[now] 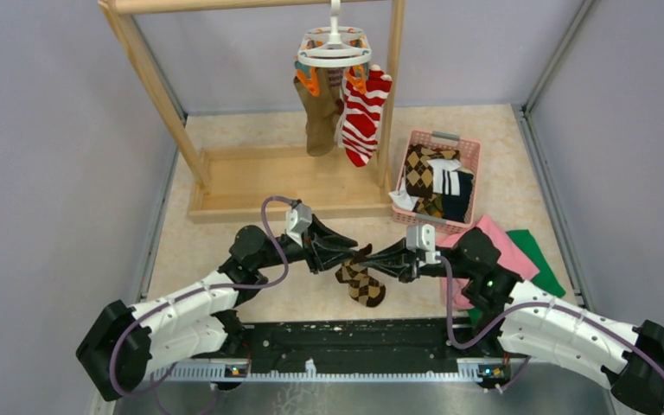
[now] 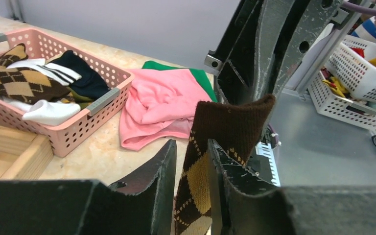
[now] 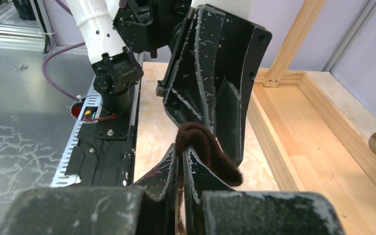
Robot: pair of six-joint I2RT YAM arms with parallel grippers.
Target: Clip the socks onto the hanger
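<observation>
A dark brown argyle sock hangs from my right gripper, which is shut on its cloth. In the right wrist view, the sock's brown upper part folds over between the fingertips. My left gripper is right beside the cuff, its fingers part open. Through the gap between its fingers in the left wrist view, part of the sock shows; whether cloth lies inside that gap or just beyond it, I cannot tell. The round white hanger carries a tan sock and a red-striped sock on orange clips.
A pink basket of several socks stands right of the wooden rack's base. Pink cloth and green cloth lie near the right arm. The table left of the left arm is clear.
</observation>
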